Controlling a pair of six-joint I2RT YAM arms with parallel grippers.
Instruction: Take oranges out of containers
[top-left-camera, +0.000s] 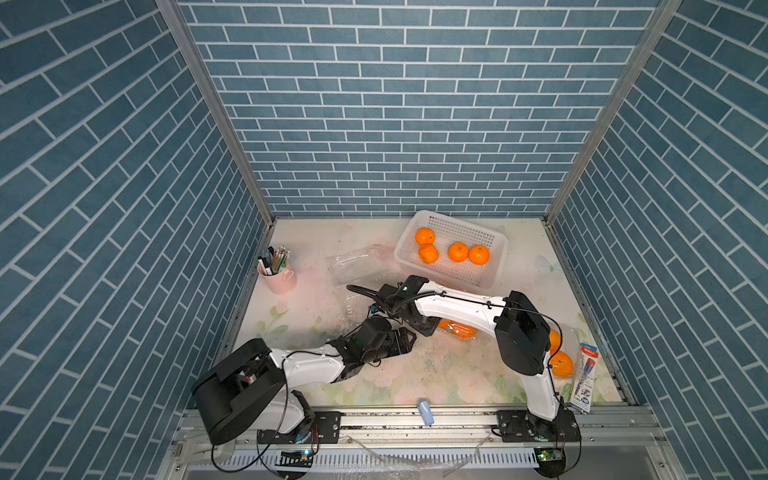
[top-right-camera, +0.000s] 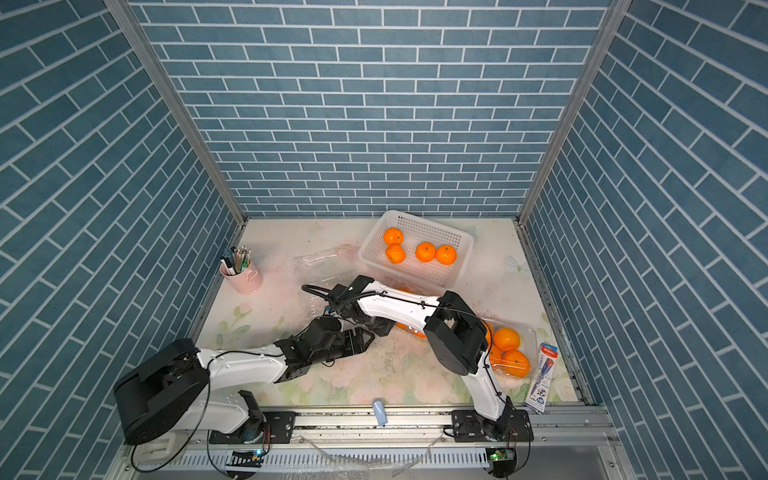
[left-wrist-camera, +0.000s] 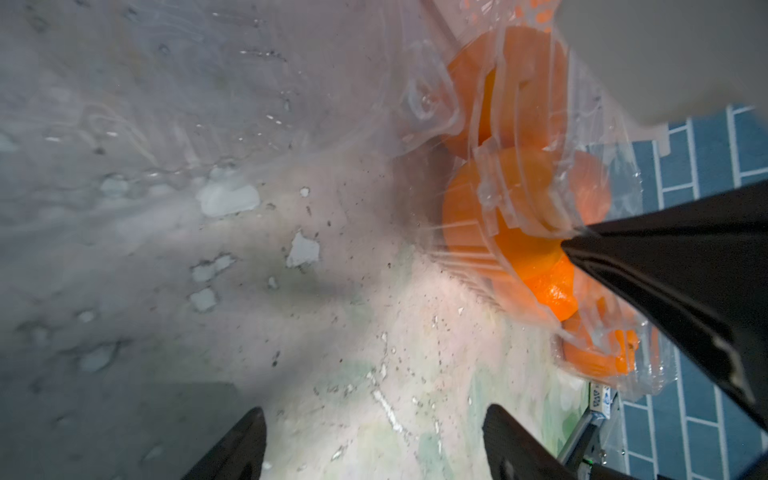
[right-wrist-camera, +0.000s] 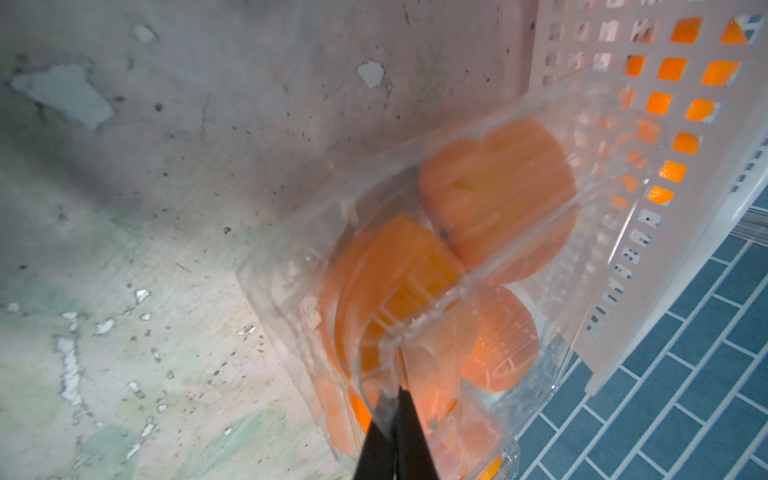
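Note:
A clear container of oranges (right-wrist-camera: 496, 192) lies mid-table, mostly under my right arm in the top views. My right gripper is shut at its lid edge, with the thin clear plastic over or between the fingertips; which, I cannot tell. My left gripper is part open, nothing between its fingertips, low over the table just left of that container. Behind, a white basket (top-left-camera: 496, 252) holds several loose oranges (top-left-camera: 457, 252). A second clear container with oranges (top-right-camera: 512, 360) sits at the right.
A clear empty plastic piece (top-left-camera: 352, 260) lies left of the basket. A pink cup of pens (top-left-camera: 278, 280) stands at the left, a packaged item (top-right-camera: 544, 376) at the right edge, a blue object (top-left-camera: 425, 412) at the front. The back right is clear.

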